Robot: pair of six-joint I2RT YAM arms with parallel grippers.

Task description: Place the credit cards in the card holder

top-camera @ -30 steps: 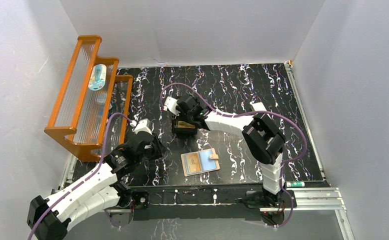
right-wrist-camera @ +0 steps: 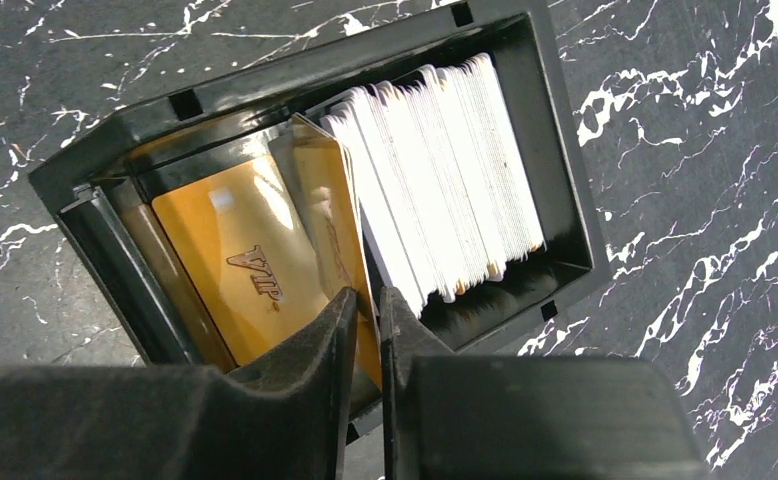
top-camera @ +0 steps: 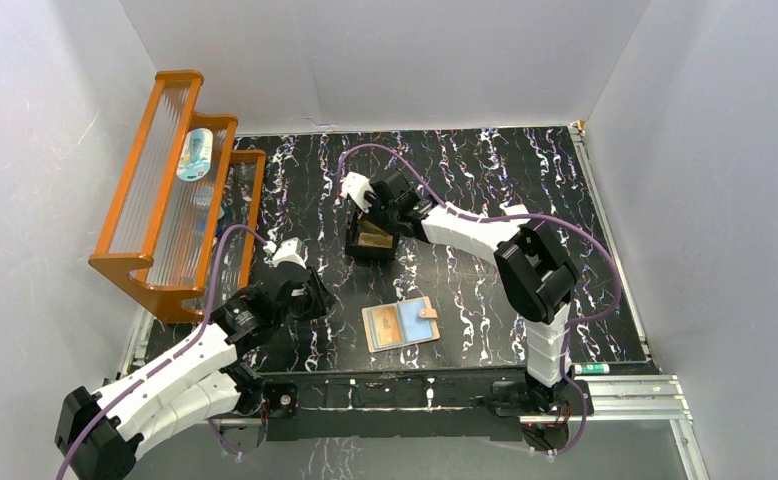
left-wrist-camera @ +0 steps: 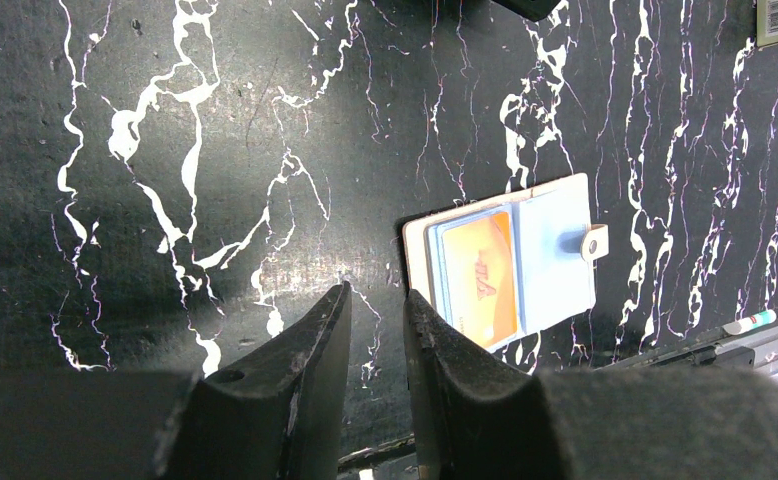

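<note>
A black box (top-camera: pixel 370 252) at the table's middle holds gold VIP cards (right-wrist-camera: pixel 235 260) and a stack of white cards (right-wrist-camera: pixel 435 180). My right gripper is over it, its fingertips close together at the top edge of a raised gold card (right-wrist-camera: pixel 330 200); whether they grip it is unclear. Nearer the front lies the open card holder (left-wrist-camera: pixel 555 260), a gold card (left-wrist-camera: pixel 475 280) in its left side and a pale blue right side with a tab. My left gripper hangs left of the holder, fingers slightly apart, nothing visible between them.
A wooden shelf rack (top-camera: pixel 145 255) stands at the left with packages on it. A white object (top-camera: pixel 513 210) lies at the right, partly behind my right arm. A small green-and-white tube (top-camera: pixel 592 368) lies at the front right. The back of the table is clear.
My right arm has risen toward the back and slightly right over the box, uncovering more of it in the top view. The left arm and the holder are unchanged.
</note>
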